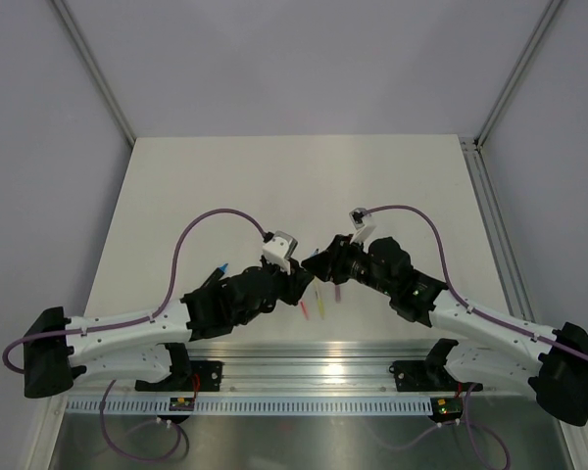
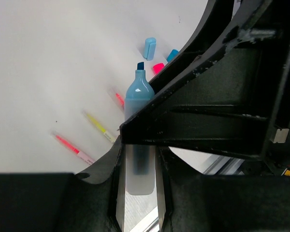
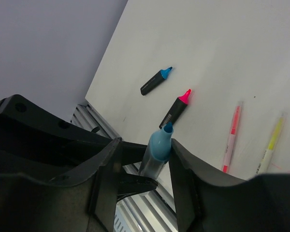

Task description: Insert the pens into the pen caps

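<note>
In mid-air, my left gripper is shut on an upright blue-topped marker, whose tip faces up. My right gripper is alongside it, its fingers around the blue top in the right wrist view; whether they grip it I cannot tell. On the table lie a red pen, a yellow pen, a dark marker with pink top and one with blue top. A small blue cap shows in the left wrist view.
The white table is clear across its back half. A metal rail runs along the front edge.
</note>
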